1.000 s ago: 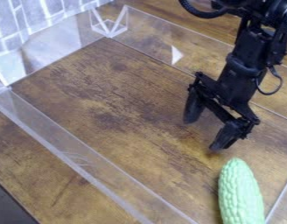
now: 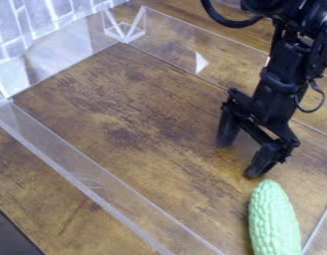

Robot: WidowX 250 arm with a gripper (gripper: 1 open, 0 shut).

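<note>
My black gripper [image 2: 239, 149] hangs low over the wooden floor on the right side, its two fingers spread apart and pointing down, with bare wood showing between them. A pale green, textured vegetable-like object [image 2: 274, 221], shaped like a long cob, lies below it at the bottom right, apart from the fingers.
Clear plastic walls [image 2: 87, 182] border the wooden work area [image 2: 127, 120] on the left, back and right. A white checked cloth [image 2: 47, 25] is at the upper left. The middle and left of the floor are empty.
The gripper has shifted very slightly. The green object stays where it was.
</note>
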